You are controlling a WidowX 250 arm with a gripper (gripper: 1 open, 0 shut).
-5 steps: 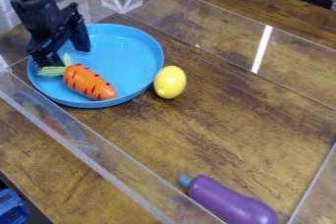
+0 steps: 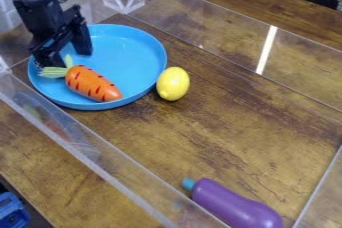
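Note:
My black gripper [image 2: 64,44] reaches in from the top left, its open fingers over the left side of a blue plate [image 2: 131,50]. Just below them an orange carrot [image 2: 94,84] with pale green leaves lies on the plate, apart from the fingertips as far as I can tell. A yellow lemon-like toy [image 2: 173,84] sits on the wood just right of the plate. A purple eggplant [image 2: 238,207] lies at the bottom right.
Clear plastic walls run along the back and lower left of the wooden surface. The middle and right of the surface are otherwise clear. A blue object [image 2: 8,212] is at the bottom-left corner.
My gripper has shifted very slightly over the plate's left side. The carrot, lemon and eggplant have stayed in place.

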